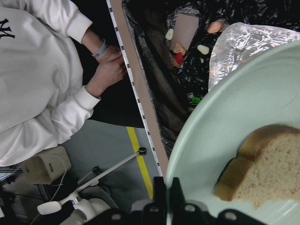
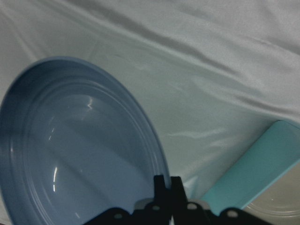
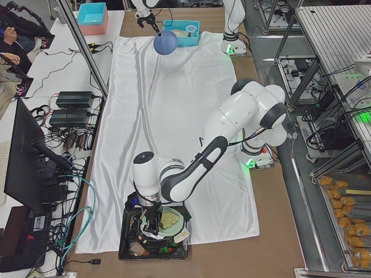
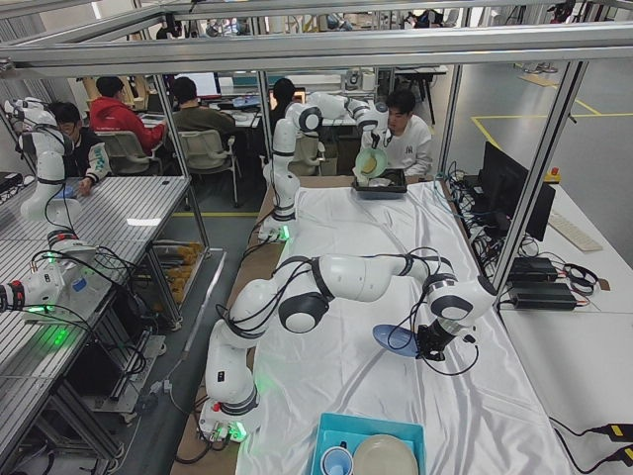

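My left gripper is shut on the rim of a pale green plate (image 1: 220, 136), which carries a partly ragged slice of bread (image 1: 262, 173). It hangs over a black-lined bin (image 3: 126, 249) containing crumpled foil (image 1: 234, 44) and small scraps; in the camera right view the plate (image 4: 371, 160) looks steeply tilted. My right gripper is shut on the rim of a blue plate (image 2: 79, 140), over the white cloth (image 2: 220, 56) at the opposite end of the table, beside a turquoise container (image 2: 243, 164).
The turquoise container (image 4: 415, 430) holds a cup (image 4: 336, 462) and a beige plate (image 4: 384, 457). The middle of the cloth is clear. A seated person (image 1: 37, 89) is just beyond the bin's end of the table. Monitor (image 3: 23, 153) and cables line one side.
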